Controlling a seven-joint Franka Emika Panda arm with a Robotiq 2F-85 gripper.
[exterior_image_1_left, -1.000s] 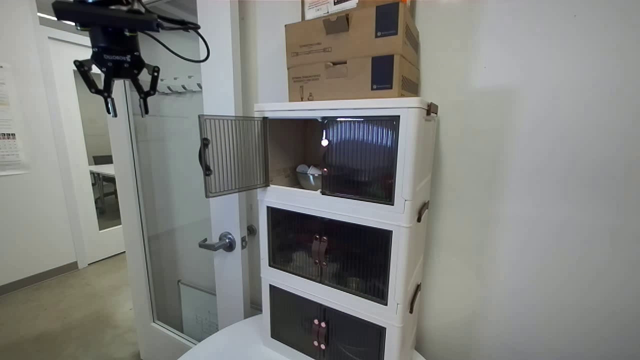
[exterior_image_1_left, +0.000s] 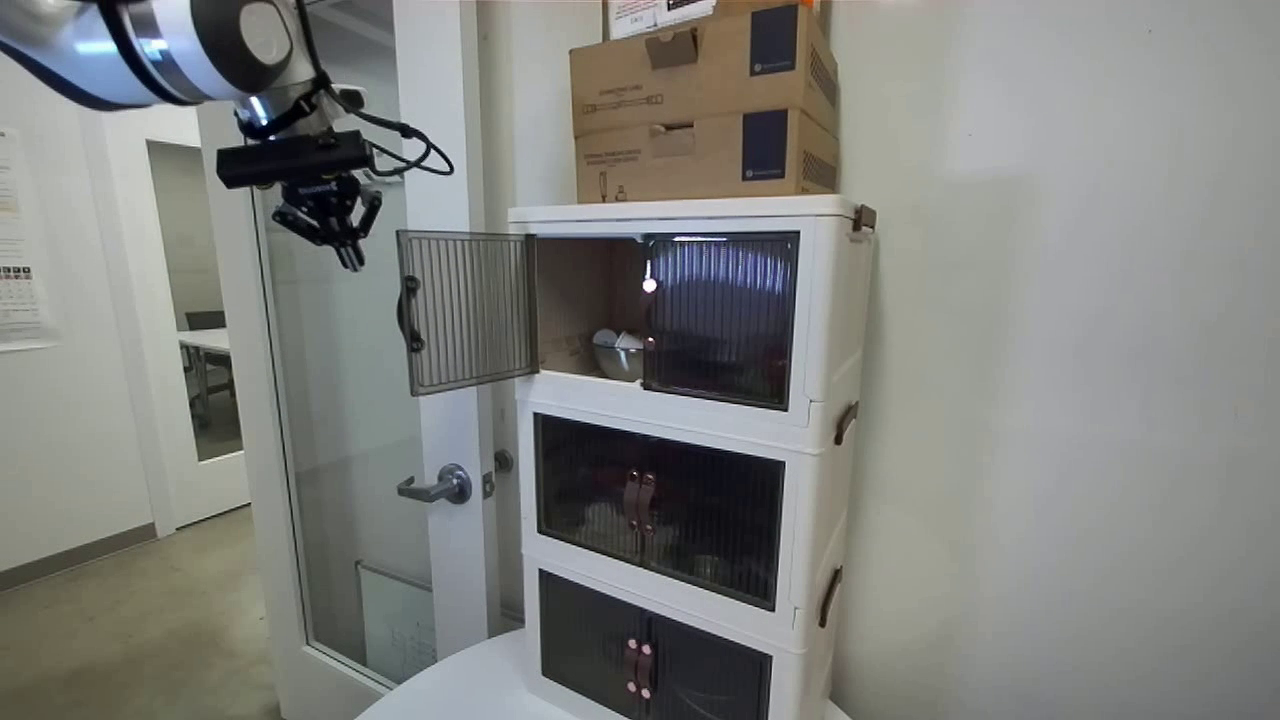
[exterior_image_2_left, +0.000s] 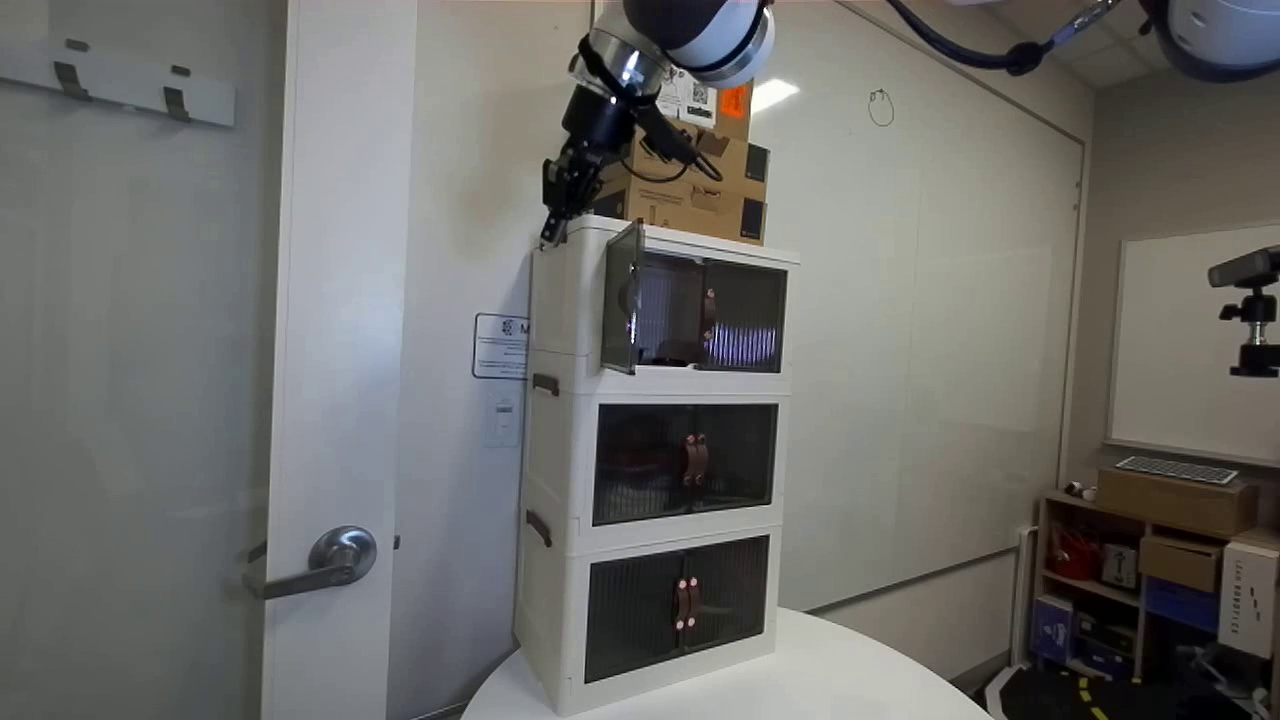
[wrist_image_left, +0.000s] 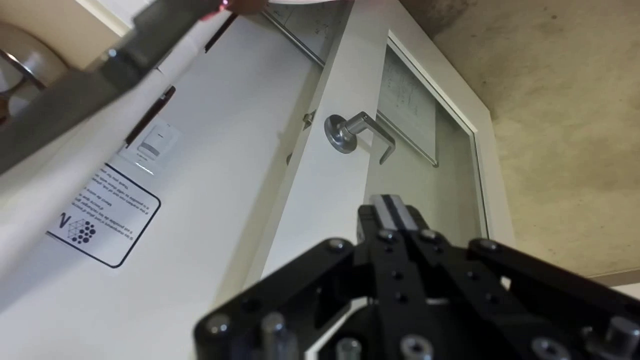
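My gripper (exterior_image_1_left: 349, 257) hangs in the air to the left of the white cabinet (exterior_image_1_left: 828, 318), just above and left of its open top-left door (exterior_image_1_left: 470, 314). Its fingertips meet in the wrist view, so the gripper is shut, with nothing showing between them. The door is swung outward; in the wrist view its dark edge (wrist_image_left: 90, 84) crosses the upper left corner. A bowl (exterior_image_1_left: 620, 358) with pale items in it sits in the opened compartment. The top-right door (exterior_image_1_left: 722, 318) is closed. From the second exterior view, the gripper (exterior_image_2_left: 553, 230) appears near the cabinet's top left corner.
Cardboard boxes (exterior_image_1_left: 702, 108) are stacked on the cabinet. The lower doors (exterior_image_1_left: 660, 510) are closed. Behind and below the gripper stands a glass room door with a lever handle (exterior_image_1_left: 438, 485). The cabinet rests on a round white table (exterior_image_2_left: 840, 672).
The gripper has gone from open to shut. It has moved right and slightly down, towards the open cabinet door, and has turned and tilted. The cabinet and its doors look the same.
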